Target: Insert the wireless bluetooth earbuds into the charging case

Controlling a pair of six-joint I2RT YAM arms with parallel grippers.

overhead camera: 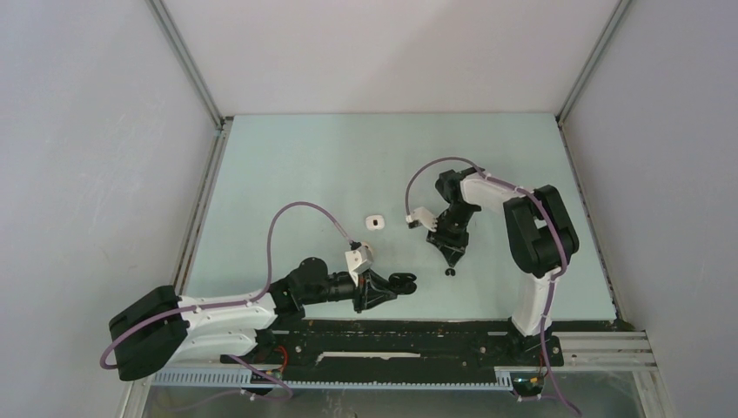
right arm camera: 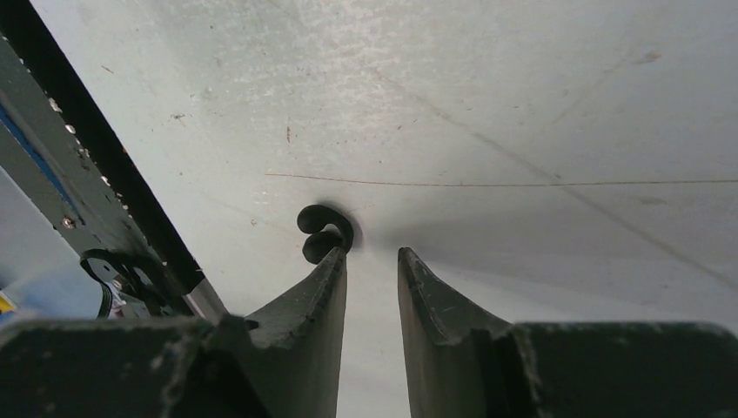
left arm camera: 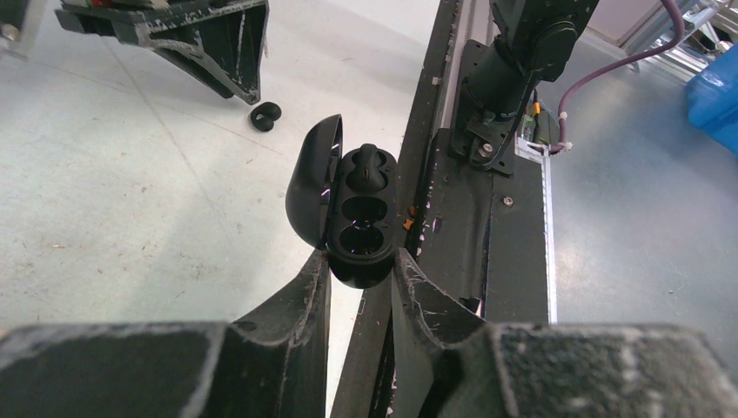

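Note:
My left gripper is shut on the black charging case [left arm camera: 363, 218], holding it by its lower end with the lid [left arm camera: 315, 181] standing open. One slot at the case's far end holds something dark that looks like an earbud [left arm camera: 367, 165]; the other hollows beside it look empty. A loose black earbud [right arm camera: 325, 233] lies on the table. In the right wrist view it sits just beyond the left finger [right arm camera: 324, 300]. My right gripper is part open above the table, nothing between its fingers, the earbud off to one side of the gap.
A small white block [overhead camera: 375, 223] lies near the table's middle, with a beige piece [overhead camera: 366, 249] partly hidden by the left gripper's mount. The table's dark front rail [overhead camera: 409, 335] runs close below the case and earbud. The back half of the table is clear.

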